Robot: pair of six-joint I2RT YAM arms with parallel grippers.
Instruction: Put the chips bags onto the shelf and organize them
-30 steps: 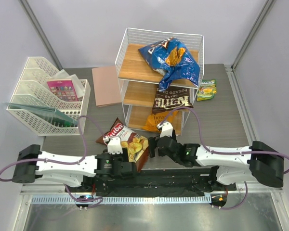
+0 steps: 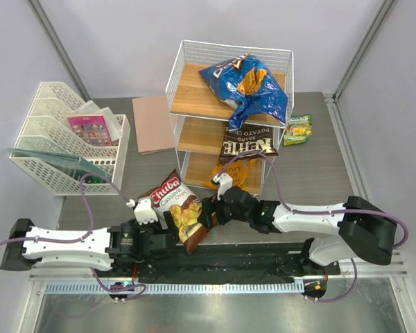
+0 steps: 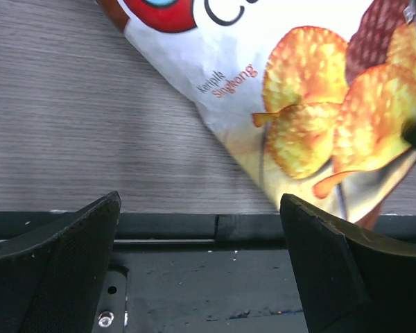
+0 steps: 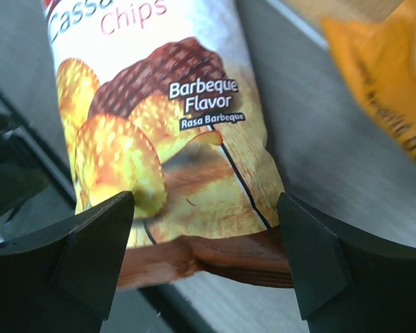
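The Chuba cassava chips bag [image 2: 177, 205] lies on the dark worktop in front of the shelf. My left gripper is open over its lower left part, near the front edge. My right gripper is open at the bag's brown bottom end, which shows between its fingers. On the shelf [image 2: 197, 97] are a blue bag [image 2: 243, 87] on top, a brown Kettle bag [image 2: 246, 142] in the middle and an orange bag [image 2: 232, 177] below. A small green bag [image 2: 297, 129] lies right of the shelf.
A white basket [image 2: 48, 166] with papers stands at the left, a pink board [image 2: 152, 125] to the right of it. The worktop right of the shelf is mostly clear.
My left gripper has moved leftward off the middle of the bag. My right gripper has moved left onto the bag's end.
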